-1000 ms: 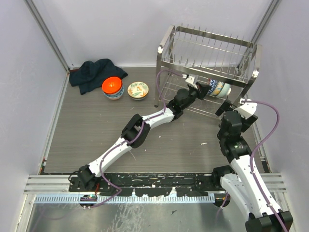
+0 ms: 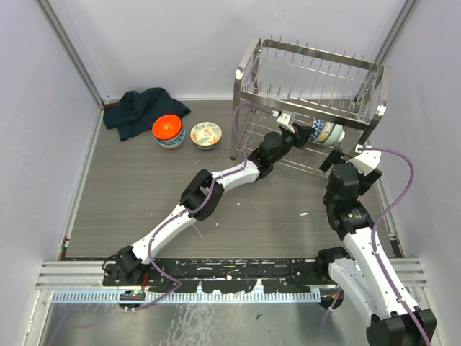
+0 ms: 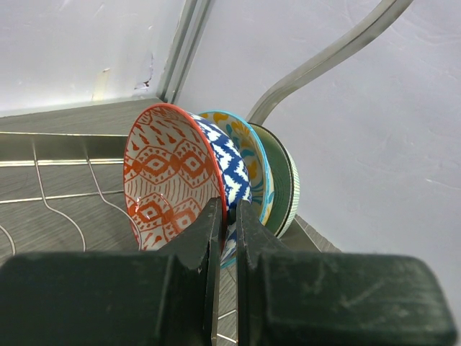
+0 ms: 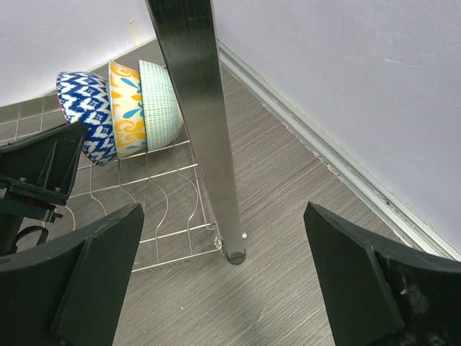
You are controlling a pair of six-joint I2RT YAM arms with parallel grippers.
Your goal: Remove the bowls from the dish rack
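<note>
Three bowls stand on edge in the lower tier of the metal dish rack (image 2: 310, 52). Leftmost is a bowl with a red-patterned inside and blue-and-white outside (image 3: 169, 169); behind it come a yellow-and-blue floral bowl (image 4: 127, 108) and a pale green one (image 4: 159, 104). My left gripper is shut on the rim of the blue-and-white bowl, which still leans among the wires beside the others. Right of the rack's front leg, my right gripper stands open and empty, its fingers (image 4: 94, 277) wide apart.
On the table's left side sit an orange bowl (image 2: 167, 127) stacked on blue ones, a floral bowl (image 2: 206, 134) and a dark cloth (image 2: 140, 113). The rack's front leg (image 4: 202, 122) stands close to my right gripper. Mid-table is clear apart from my left arm.
My right arm has shifted very slightly. The left arm and the bowls look unmoved.
</note>
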